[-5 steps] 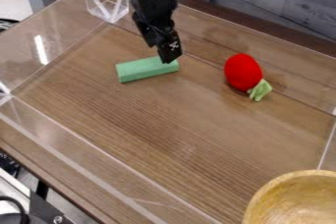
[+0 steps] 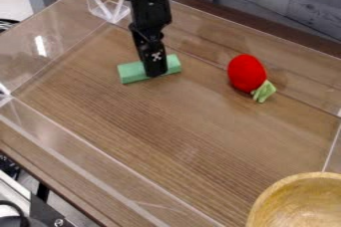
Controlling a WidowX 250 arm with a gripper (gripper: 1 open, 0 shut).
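My black gripper [image 2: 152, 58] points down over a pale green block [image 2: 134, 71] on the wooden table [image 2: 160, 141], its fingertips at the block's right half, apparently open around it; whether they touch it is unclear. A red toy vegetable [image 2: 246, 73] with light green leaves lies to the right.
A pale yellow bowl [image 2: 293, 206] sits at the front right corner. The grey wall [image 2: 266, 12] borders the back. The front middle of the table is clear, and cables lie off the left edge.
My gripper has moved down and slightly left onto the green block. The block and the red toy look unmoved.
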